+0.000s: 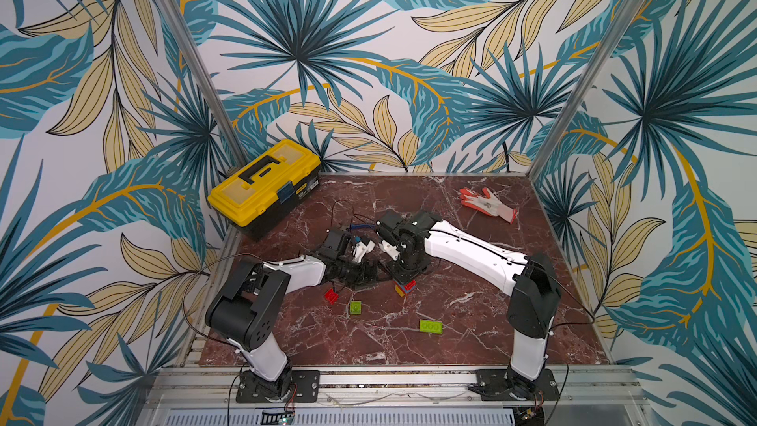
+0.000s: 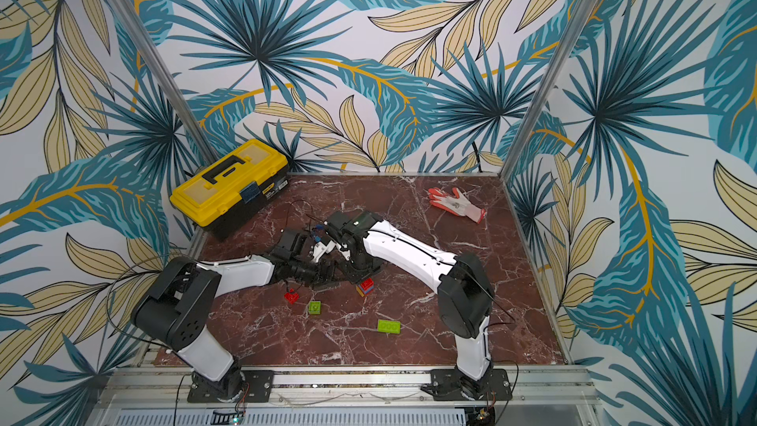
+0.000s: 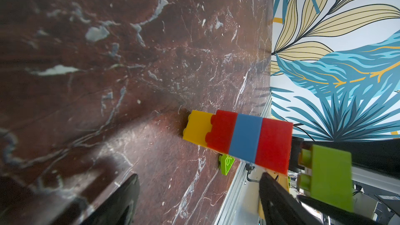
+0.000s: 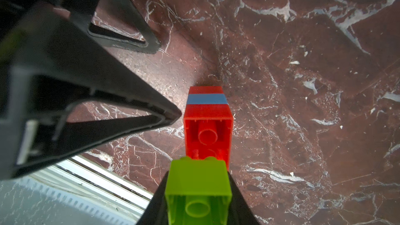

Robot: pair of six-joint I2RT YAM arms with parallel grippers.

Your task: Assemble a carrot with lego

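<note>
A joined stack of bricks (image 3: 245, 137) in yellow, red, blue and red stands on the table below my right gripper, which is shut on a green brick. The green brick (image 4: 198, 175) is just above this stack, between the right fingers, its studs towards the red underside. Some orange shows behind a left finger in the left wrist view; how it joins is partly hidden. My left gripper stands open, nothing between its fingers. One of its fingertips (image 4: 170, 114) is close beside the stack's red brick (image 4: 208, 112); whether they touch I cannot tell.
Loose on the table lie a small red piece (image 1: 331, 296), a green brick (image 1: 355, 307) and a longer green brick (image 1: 430, 326). A yellow toolbox (image 1: 264, 181) fills the back left corner, and a glove (image 1: 490, 203) lies back right. Both arms meet closely mid-table.
</note>
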